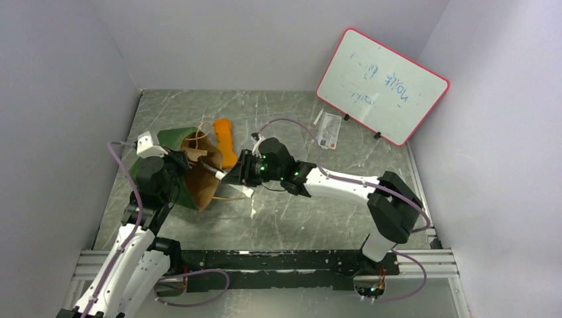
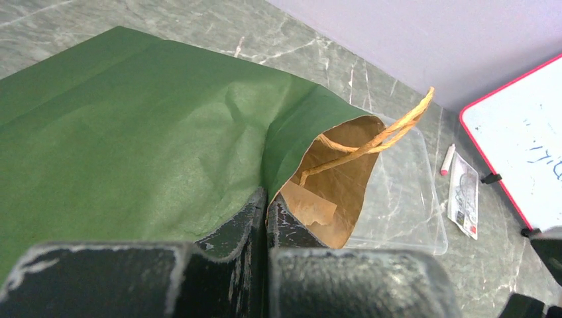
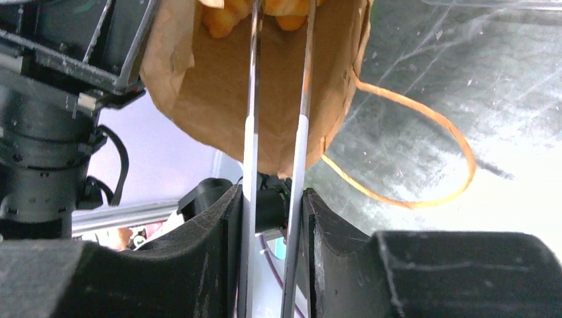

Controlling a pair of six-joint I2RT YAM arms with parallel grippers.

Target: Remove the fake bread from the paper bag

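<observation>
A green paper bag with brown inside and twisted handles lies on its side at the left of the table. My left gripper is shut on the bag's upper rim. My right gripper holds long metal tongs reaching into the bag's mouth; they stand apart, open. In the right wrist view, orange-brown fake bread shows deep inside the bag by the tongs' far ends, partly hidden.
An orange object lies on a clear tray to the right of the bag. A whiteboard, a marker and a small case are at the back right. The table's front right is clear.
</observation>
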